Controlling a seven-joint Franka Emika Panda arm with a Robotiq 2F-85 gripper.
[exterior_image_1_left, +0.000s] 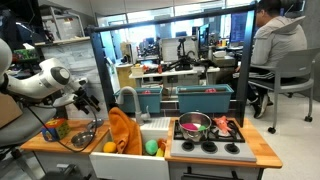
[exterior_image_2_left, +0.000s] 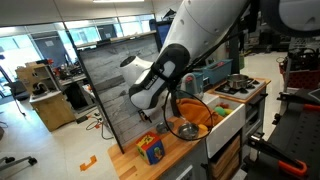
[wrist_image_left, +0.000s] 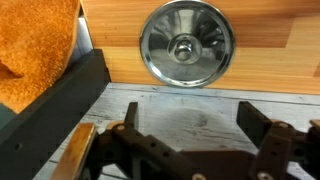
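Note:
A round metal lid with a central knob lies on the wooden counter, near the top of the wrist view. My gripper is open above it, its two dark fingers wide apart at the bottom of that view and nothing between them. In exterior view 1 the gripper hangs over the left end of the counter, with the lid below. An orange towel lies left of the lid in the wrist view.
A black frame post stands between towel and gripper in the wrist view. A colourful box sits near the lid. Further right are a sink holding toy produce and a stove with a pot.

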